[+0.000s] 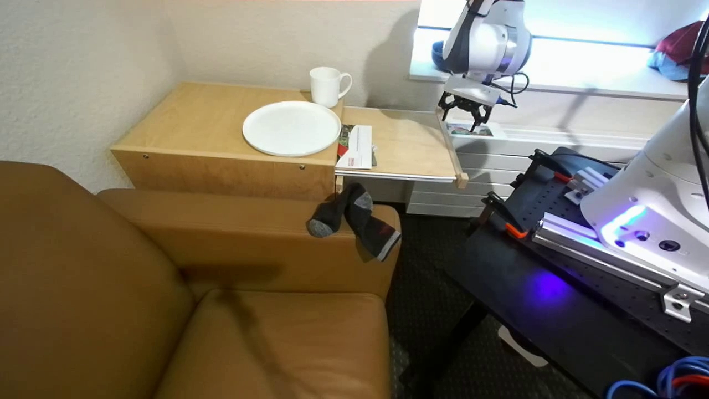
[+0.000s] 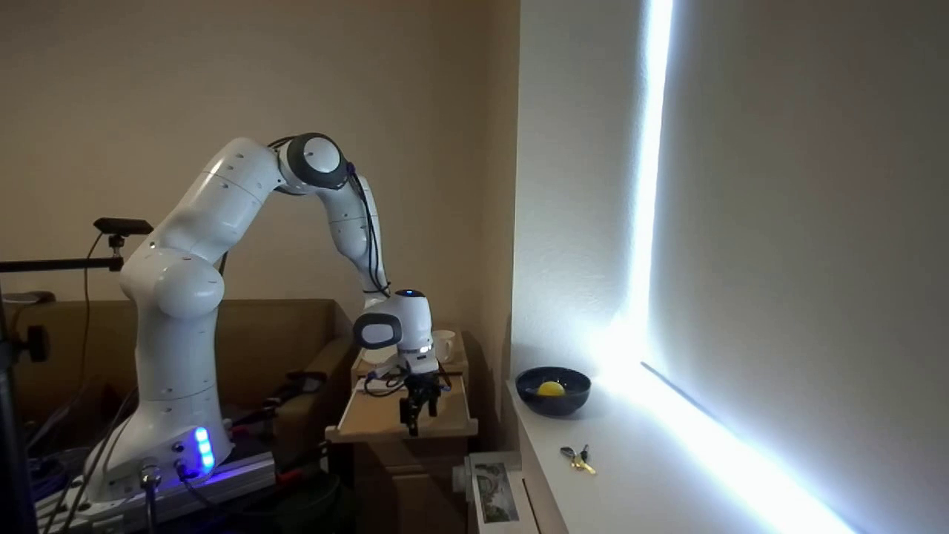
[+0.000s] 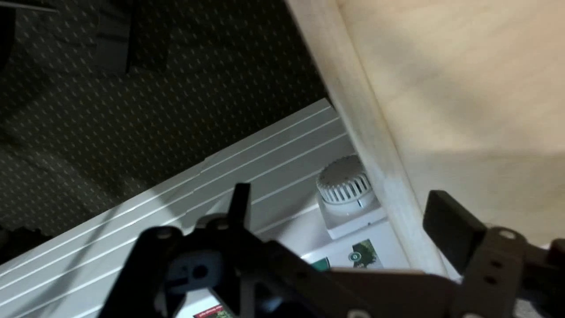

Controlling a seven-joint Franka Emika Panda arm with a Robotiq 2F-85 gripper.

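My gripper stands open, pointing down by the outer edge of the pulled-out wooden drawer. Nothing shows between its fingers. In the wrist view, the black fingers are wide apart, with the drawer's end board and a white radiator knob visible beyond them. A flat printed booklet lies inside the drawer, near the cabinet. On the cabinet top are a white plate and a white mug. Dark grey socks are draped over the sofa arm.
A white radiator runs below the windowsill, with a picture card on top. The sill bears a dark bowl holding a yellow object, plus keys. The brown sofa borders the cabinet. Most of the drawer is bare.
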